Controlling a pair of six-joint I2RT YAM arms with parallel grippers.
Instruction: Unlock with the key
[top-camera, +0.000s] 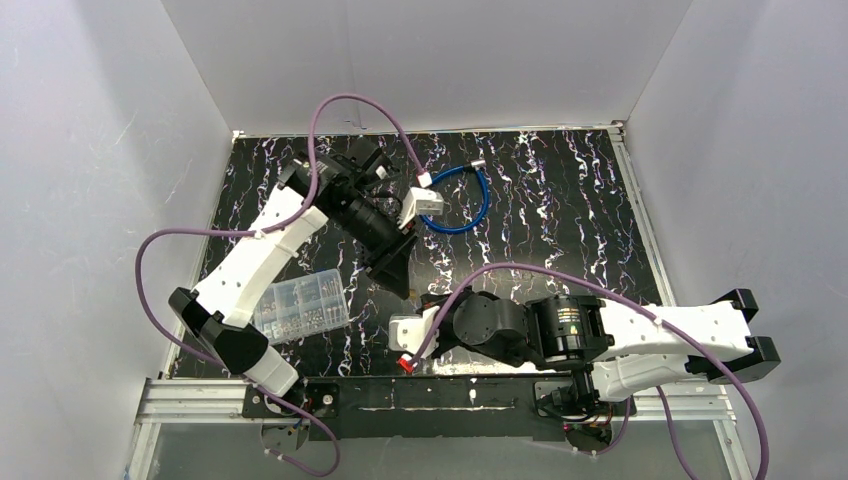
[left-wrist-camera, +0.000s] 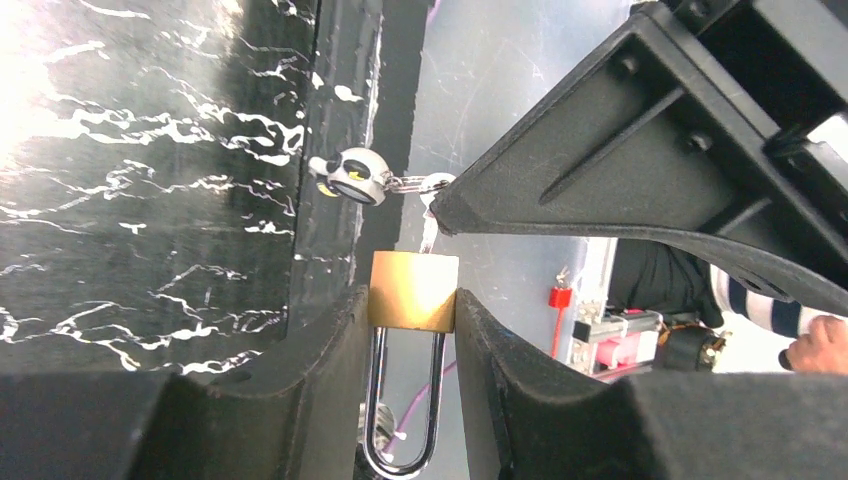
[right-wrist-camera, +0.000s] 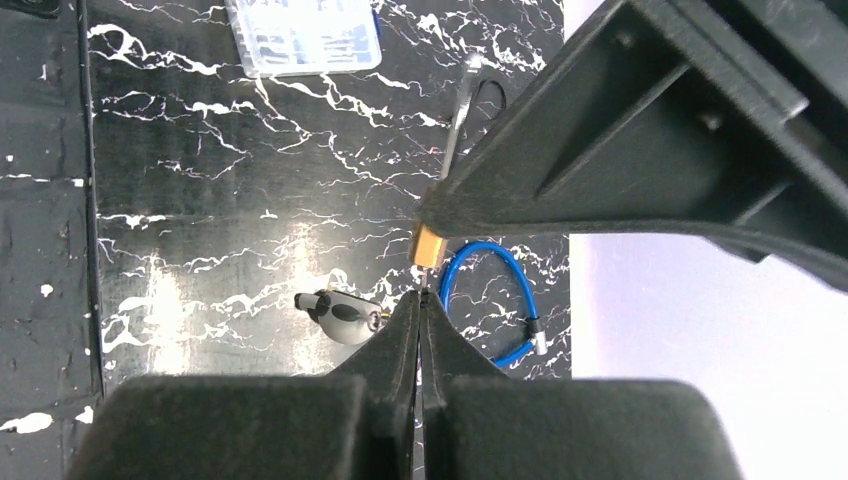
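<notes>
A brass padlock (left-wrist-camera: 413, 291) with a long steel shackle is clamped between the fingers of my left gripper, its shackle hanging down in the left wrist view. My right gripper is shut on a small key (right-wrist-camera: 424, 278), whose blade points at the padlock (right-wrist-camera: 428, 248). In the left wrist view the key blade (left-wrist-camera: 430, 234) meets the padlock's edge; how deep it sits, I cannot tell. A grey keychain figure (right-wrist-camera: 342, 316) dangles from the key. From the top, both grippers come together near the table's front, mostly hiding lock and key.
A clear compartment box (top-camera: 302, 305) with small parts stands on the left of the black marbled table. Towards the back lies a blue cable loop (top-camera: 484, 205). Purple cables (top-camera: 560, 270) arch over both arms. The table's right side is clear.
</notes>
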